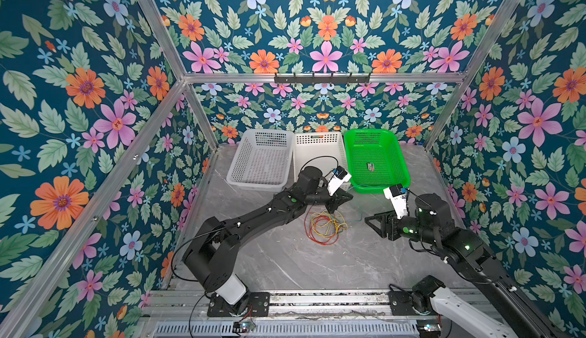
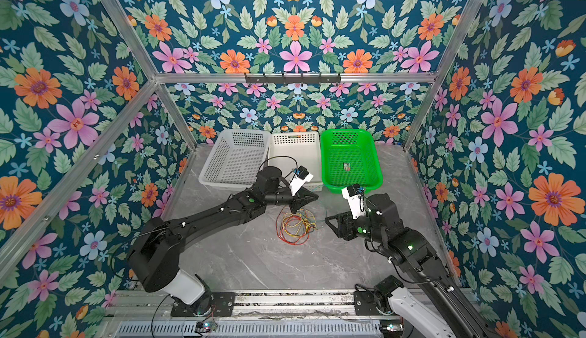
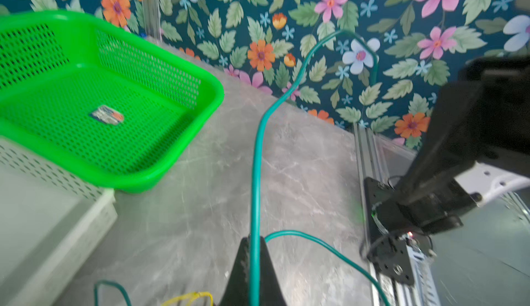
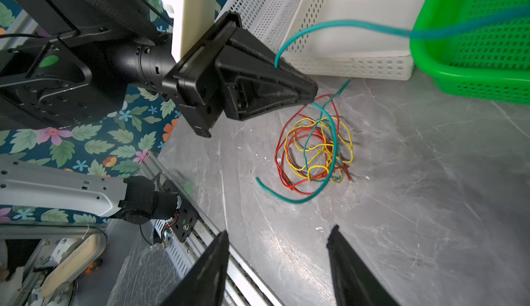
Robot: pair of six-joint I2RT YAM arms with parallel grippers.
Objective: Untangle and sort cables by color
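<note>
A teal cable [image 3: 255, 195] runs up from my left gripper [image 1: 346, 199], whose fingers are shut on it above the pile. The cable drapes beyond it, with a loose end curving down [image 4: 292, 200]. Below, red cable [image 4: 280, 165] and yellow cable [image 4: 347, 140] lie tangled on the table, with more teal strands among them. My right gripper stands open to the right of the pile, nothing between its fingers.
At the back stand a grey basket [image 1: 241, 155], a white basket [image 1: 311, 145] and a green basket [image 1: 396, 158] holding a small label-like item [image 1: 370, 166]. The table's front is clear.
</note>
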